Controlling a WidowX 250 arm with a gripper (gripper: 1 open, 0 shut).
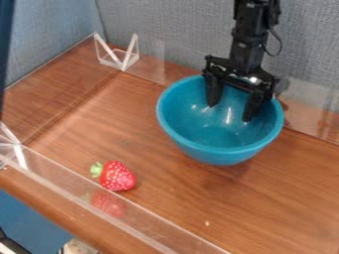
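Note:
A teal plastic bowl (205,134) sits toward the back right of the wooden table. My black gripper (236,99) is open and reaches down over the bowl's back rim, its fingers inside the bowl near the back wall; whether they touch it I cannot tell. A red strawberry with a green top (117,177) lies on the table in front of the bowl, to the left.
The wooden table (93,109) is clear on the left and at the front right. Clear plastic edging runs along the front left and back, with white angular brackets (117,55) at the back left corner.

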